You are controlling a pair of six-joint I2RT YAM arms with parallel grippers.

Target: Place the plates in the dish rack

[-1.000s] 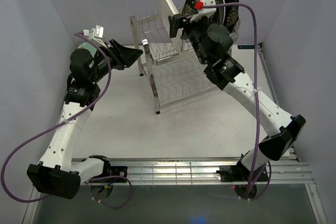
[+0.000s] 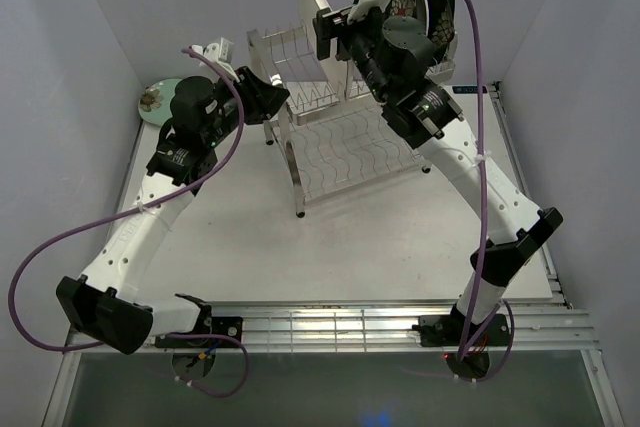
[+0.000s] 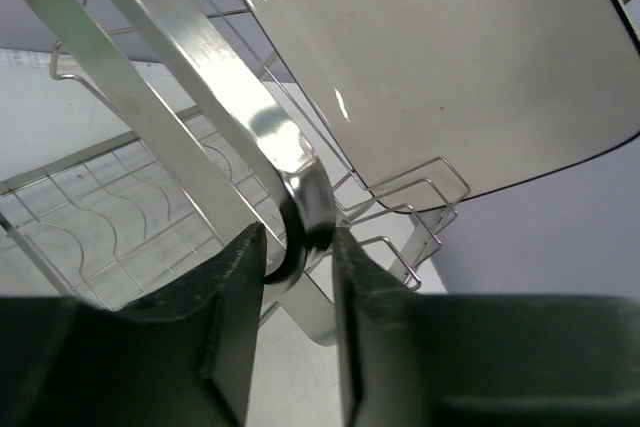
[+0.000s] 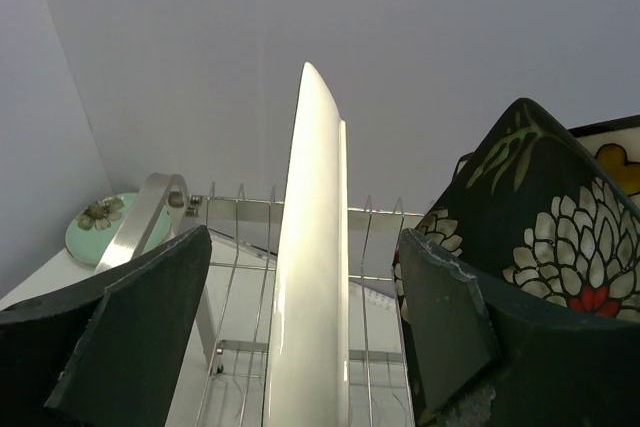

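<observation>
A white plate (image 2: pixel 312 9) stands upright in the upper tier of the dish rack (image 2: pixel 340 177). My right gripper straddles that plate, fingers part open either side of it in the right wrist view. Dark square flowered plates (image 4: pixel 560 237) stand to its right. A green flowered plate (image 2: pixel 152 97) lies on the table at the back left. My left gripper (image 2: pixel 275 97) is at the rack's left front bar; in the left wrist view its fingertips are at the curved metal frame (image 3: pixel 280 147), contact unclear.
The white table (image 2: pixel 350 257) is clear in front of the rack. Grey walls enclose both sides and the back.
My right gripper has moved up and slightly left over the white plate.
</observation>
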